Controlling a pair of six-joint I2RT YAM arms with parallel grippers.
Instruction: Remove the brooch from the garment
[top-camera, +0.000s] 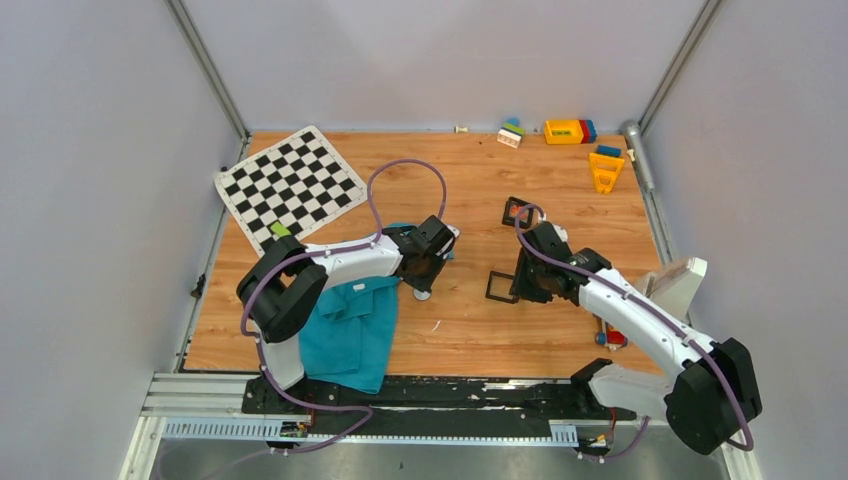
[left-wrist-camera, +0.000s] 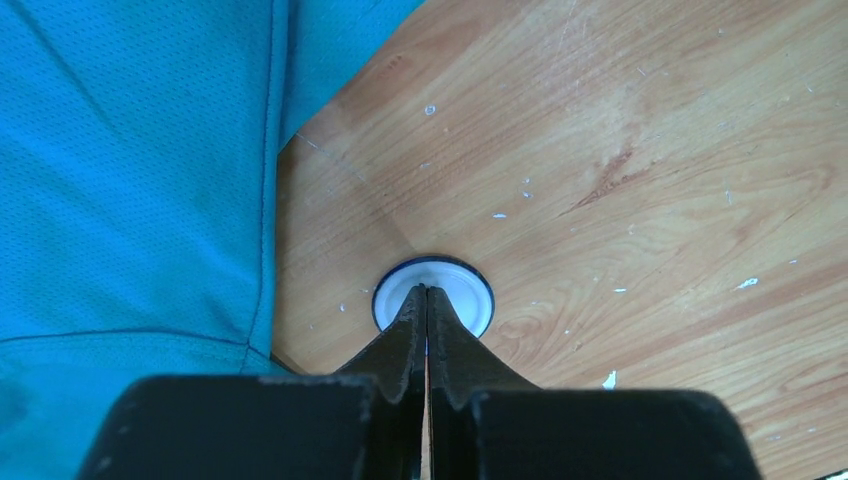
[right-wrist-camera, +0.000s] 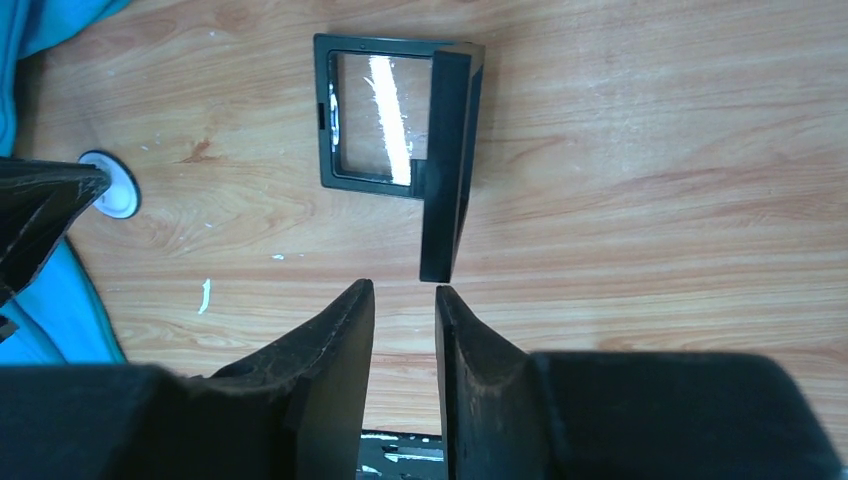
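A round white disc with a dark rim, the brooch, lies on bare wood beside the teal garment, apart from its edge. My left gripper is shut with nothing between its fingers; the tips overlap the disc's near half in the left wrist view, hiding part of it. In the right wrist view the same disc shows past the left fingers. My right gripper stands open, its tips just short of the raised lid of a hinged black case, with nothing between them.
The chessboard lies at the back left, a green block on it. A second small black case sits behind the right gripper. Toy bricks line the back right. Bare table spreads between the two arms.
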